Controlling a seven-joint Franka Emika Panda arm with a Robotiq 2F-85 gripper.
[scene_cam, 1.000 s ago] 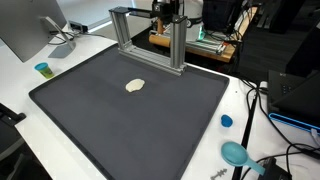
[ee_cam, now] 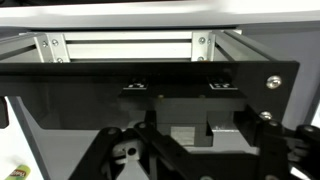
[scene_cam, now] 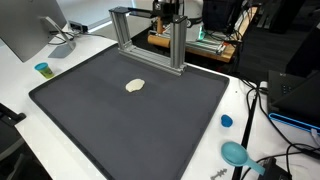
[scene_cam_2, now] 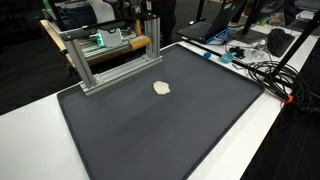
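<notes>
In the wrist view my gripper is at the lower middle, up against a dark drawer-like panel on a silver frame. Its fingers appear closed on a dark handle that juts from the panel between two screwed mounts. The same silver frame stands at the far edge of the mat in exterior view 1, and at the upper left in exterior view 2. My gripper is too small and cluttered to make out in either exterior view.
A cream-coloured flat piece lies on the wide grey mat, otherwise clear. A green-and-blue cup stands left of the mat. At right are a teal ladle-like item, a blue lid and loose cables.
</notes>
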